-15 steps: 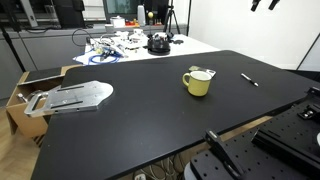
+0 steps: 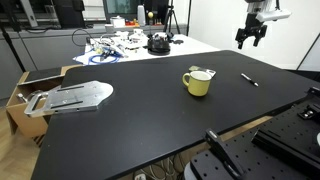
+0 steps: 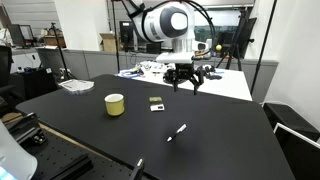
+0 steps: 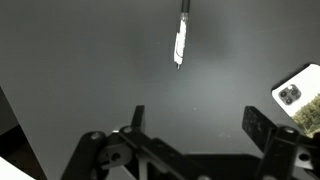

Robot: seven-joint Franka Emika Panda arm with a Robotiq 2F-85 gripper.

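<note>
A thin pen [image 4: 180,42], dark at one end and white at the other, lies flat on the dark table. In the wrist view it is ahead of my gripper, whose fingers stand wide apart with nothing between them. In exterior view 1 the gripper [image 2: 247,44] hangs over the far right of the table, and the pen [image 2: 249,79] is below it in the picture. In exterior view 2 the pen [image 3: 176,133] lies toward the near side, away from the yellow mug [image 3: 115,105], which is upright.
A phone [image 4: 300,92] with a camera bump lies to the right in the wrist view. A pale flat rack [image 2: 70,98] rests at the table's left. Bare tabletop surrounds the pen.
The gripper has come down from the upper right of exterior view 1 and moved a little left, closer to the table. The mug, pen and rack have stayed put.
</note>
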